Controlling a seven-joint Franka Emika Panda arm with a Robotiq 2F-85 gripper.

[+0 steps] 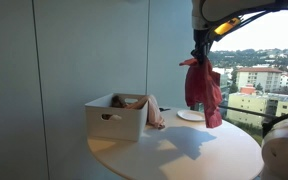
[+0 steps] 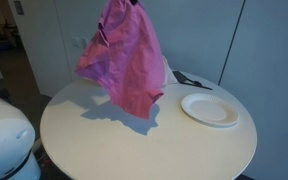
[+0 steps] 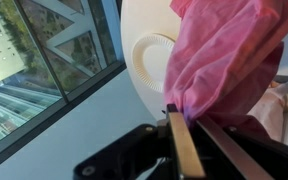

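A pink cloth hangs in the air above the round white table, its lower end clear of the surface. My gripper is shut on the cloth near its upper end; in the wrist view the pink fabric bunches at the fingertips and spreads out beyond them. In the second exterior view the cloth fills the upper middle, and the gripper is mostly hidden or out of frame there.
A white bin with several things inside stands at the table's left. Pale cloth lies against its right side. A white plate rests on the table, with dark utensils behind it. The table's front is clear.
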